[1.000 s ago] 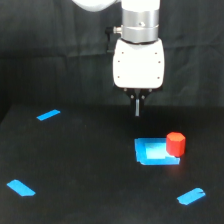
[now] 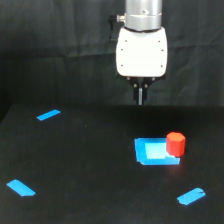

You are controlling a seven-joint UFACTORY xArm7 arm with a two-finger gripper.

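Observation:
A red block with a faceted outline (image 2: 175, 144) rests at the right end of a blue patch (image 2: 146, 158) on the dark table. Above and behind the patch hangs my gripper (image 2: 140, 98), under the white hand of the arm, clear of the block. Its dark fingers look narrow and blend into the black backdrop, so their spacing is hard to read. Nothing can be made out between them.
Blue tape strips lie at the back left (image 2: 48, 115), front left (image 2: 20, 188) and front right (image 2: 191, 196) of the table. A black curtain (image 2: 60, 60) covers the back. The table's middle and left are bare.
The hand has risen in the picture and shifted slightly right. The fingers appear narrower than a second ago. The red block and blue patch have stayed in place.

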